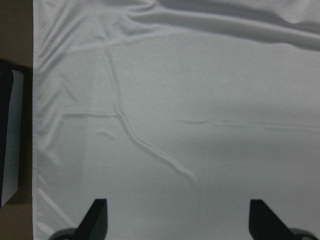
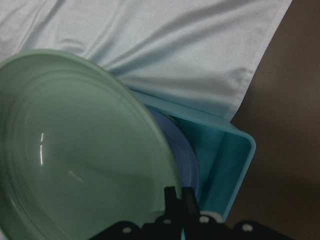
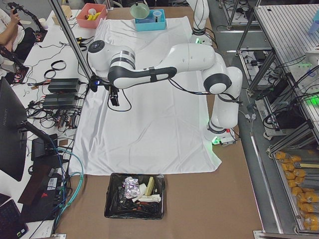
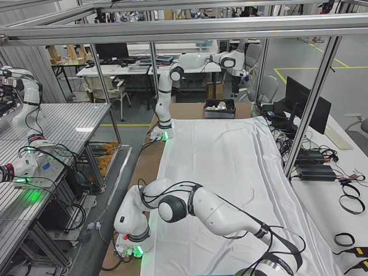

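A pale green plate [image 2: 80, 150] fills much of the right wrist view, held at its rim by my right gripper, which is shut on it. Beneath it a light blue bin [image 2: 227, 150] holds a blue dish [image 2: 180, 145]; in the camera left view the green plate [image 3: 139, 11] is over that bin [image 3: 149, 26] at the back. My left gripper hangs open above the white cloth [image 1: 210, 80], nothing between its fingers; in the camera left view it is at the cloth's left side.
A black lined bin [image 3: 114, 209] with rubbish stands beyond the cloth's near edge. A red bin [image 3: 87, 22] with items sits at the back left. Most of the cloth is clear.
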